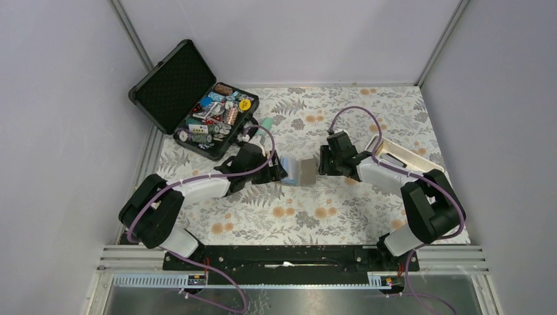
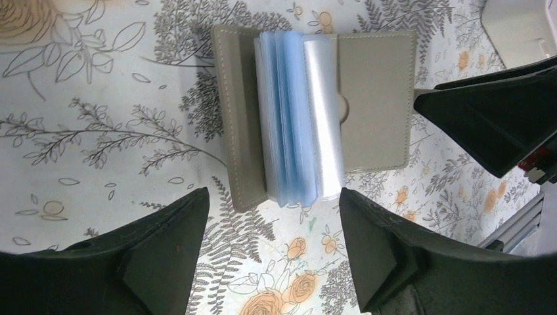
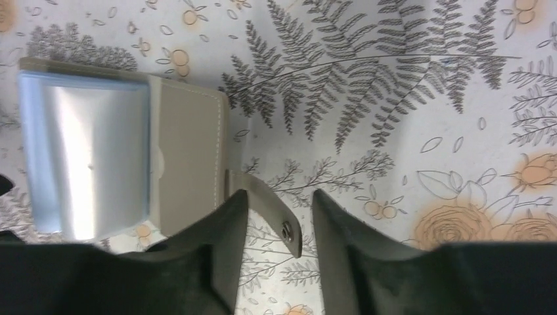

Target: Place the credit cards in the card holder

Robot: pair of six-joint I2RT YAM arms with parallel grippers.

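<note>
The card holder lies unfolded on the patterned cloth, its grey-beige cover [image 1: 309, 172] flat on the right and its clear bluish sleeves [image 2: 292, 118] fanned up beside the left cover panel. My left gripper is at its left side, fingers apart, with the sleeves ahead of the gap and nothing clearly gripped. On the right side of the holder, my right gripper is partly open. The closing strap [image 3: 272, 210] with its metal snap reaches into the gap between its fingers, clear of the right finger. No separate credit card can be made out.
An open black case [image 1: 217, 152] full of small items stands at the back left. At the right is a white tray [image 1: 420, 162] with a dark item in it. Cloth in front of the holder is free.
</note>
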